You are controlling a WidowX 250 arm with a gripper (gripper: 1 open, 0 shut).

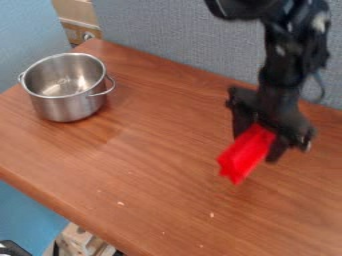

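Note:
My black gripper (263, 135) is shut on a red block (243, 155), held at the right side of the wooden table; both arm and block are blurred. A steel pot (64, 90) with side handles stands at the back left of the table.
The middle and front left of the table are clear. A grey padded wall runs along the back, a blue surface lies beside the left edge, and some dark items show at the bottom left corner.

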